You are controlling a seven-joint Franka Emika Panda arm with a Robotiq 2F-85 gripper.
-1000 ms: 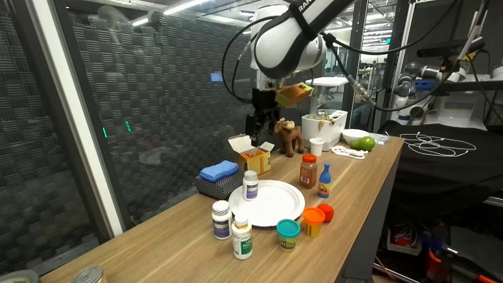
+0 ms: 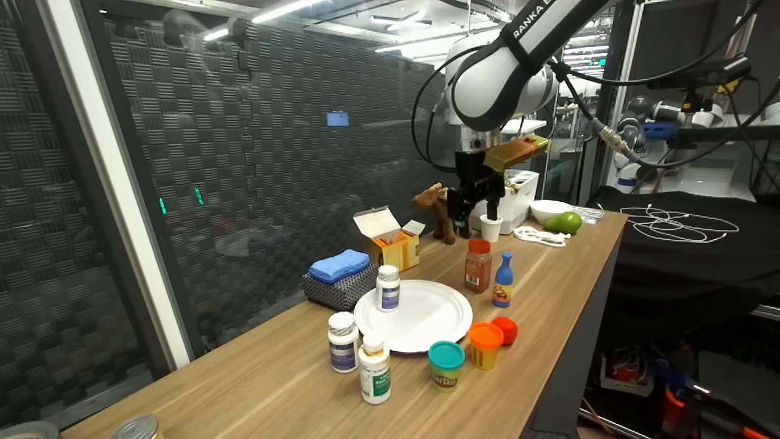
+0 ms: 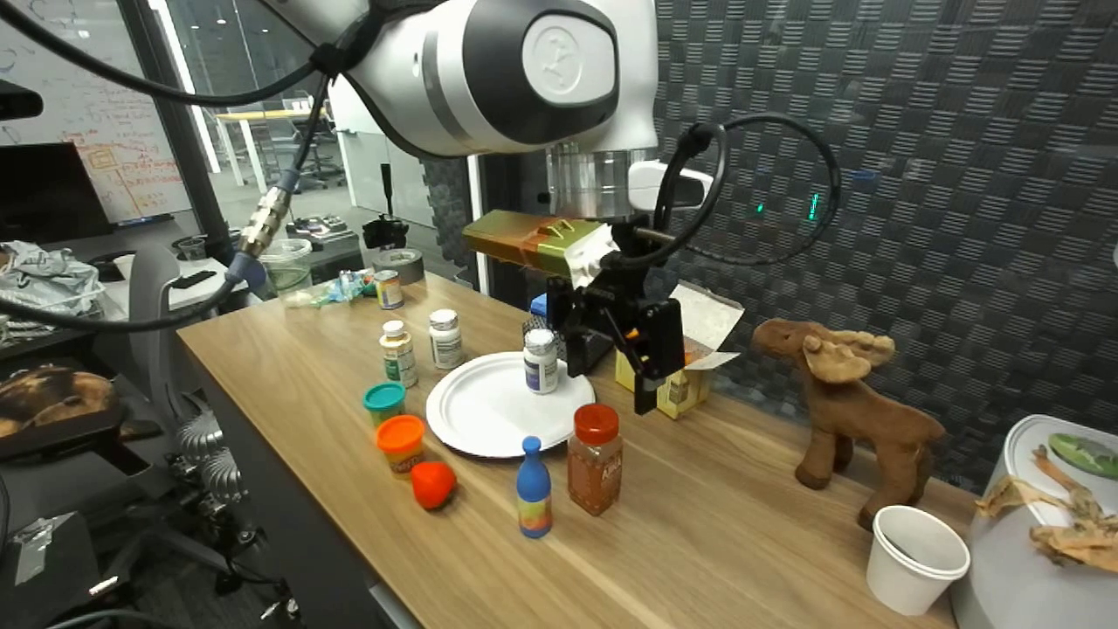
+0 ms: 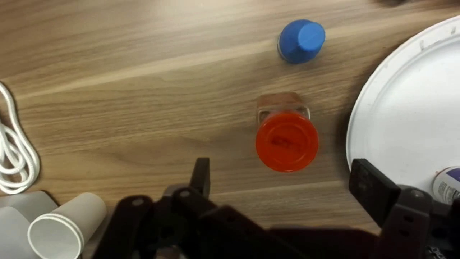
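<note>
Empty and open, my gripper hangs above the table, its two fingers wide apart. In the wrist view, the red-capped spice jar stands upright just beyond the gap between the fingertips, touching neither. Exterior view 2 shows the gripper higher than the jar. Beside the jar is a blue bottle, also upright. A white plate lies close by, bearing one white pill bottle.
Two more pill bottles, lidded tubs and a red ball surround the plate. An open yellow box, a brown toy moose, a white cup and a white cord are also nearby. Bare wood lies between jar and cord.
In exterior view 1, the arm and gripper have shifted right, from over the yellow box to in front of the moose and near the cup. The table objects look unmoved.
</note>
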